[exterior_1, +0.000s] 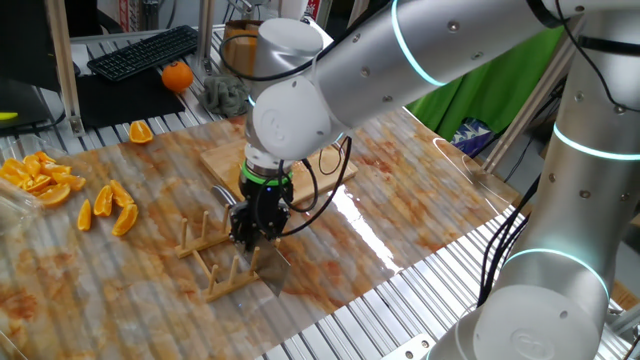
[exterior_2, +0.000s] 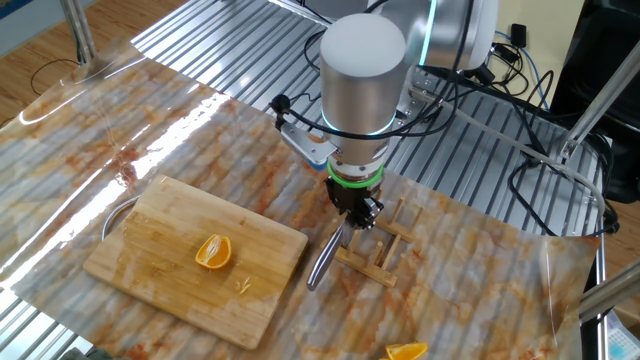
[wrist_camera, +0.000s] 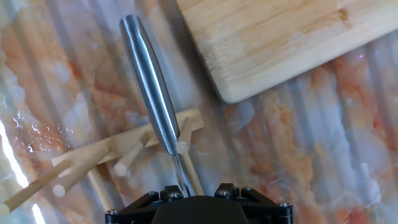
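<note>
A knife with a silver handle (wrist_camera: 149, 84) stands in a small wooden peg rack (exterior_2: 385, 275); its broad blade (exterior_1: 274, 268) reaches out past the rack's near side. My gripper (exterior_1: 243, 236) is down at the rack, right where handle and blade meet. In the wrist view the handle points up and away from the gripper, and the thin top of the blade runs in toward the left finger side. The dark housing hides the fingertips there, so whether they close on the knife does not show.
A wooden cutting board (exterior_2: 160, 250) bearing an orange wedge (exterior_2: 213, 252) lies close beside the knife handle. More orange wedges (exterior_1: 103, 202) and a heap of pieces (exterior_1: 38, 178) are on the marbled table. A whole orange (exterior_1: 177, 77) sits at the back near the keyboard (exterior_1: 145, 52).
</note>
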